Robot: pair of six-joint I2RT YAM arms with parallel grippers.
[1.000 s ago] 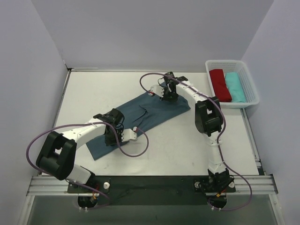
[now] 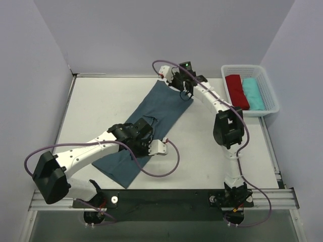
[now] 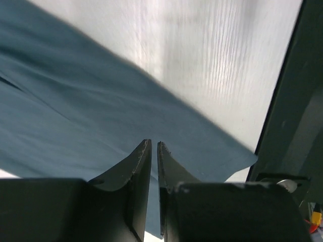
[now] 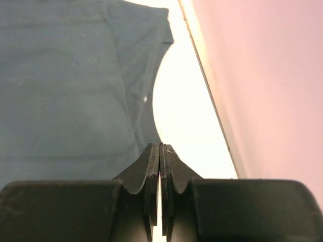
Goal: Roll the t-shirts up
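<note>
A dark blue-grey t-shirt [image 2: 169, 108] lies spread diagonally on the white table, running from the front left to the back. My left gripper [image 2: 151, 146] hangs over its front part; in the left wrist view its fingertips [image 3: 154, 146] are close together above the cloth, with only a narrow gap. My right gripper [image 2: 176, 80] is over the back end of the shirt; in the right wrist view it is shut [image 4: 160, 147] at the cloth's edge, and whether fabric is between its fingers is hard to tell.
A white basket [image 2: 270, 101] at the back right holds a red folded cloth [image 2: 237, 92] and a teal one [image 2: 254, 93]. The front right and back left of the table are bare. Walls border the back and sides.
The shirt has swung to a steeper diagonal, its front end shifting toward the front and right. The left arm has moved right and toward the front; the right gripper has risen and shifted toward the back and left.
</note>
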